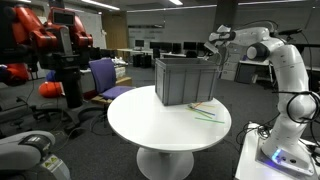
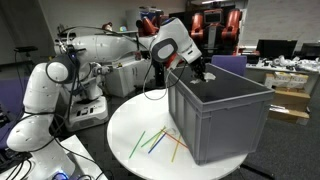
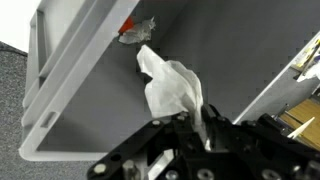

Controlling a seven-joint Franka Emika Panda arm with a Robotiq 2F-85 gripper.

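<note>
My gripper hangs over the open top of a tall grey bin that stands on the white round table. In the wrist view a crumpled white piece, like paper or tissue, stretches out from between the dark fingers. Whether the fingers press on it does not show clearly. Exterior view 1 has the gripper just above the bin's right side, too small to tell whether it is open or shut.
Several thin green, blue and orange sticks lie on the table beside the bin. A small crumpled clear and red item shows near the bin's wall in the wrist view. The table's left part is bare.
</note>
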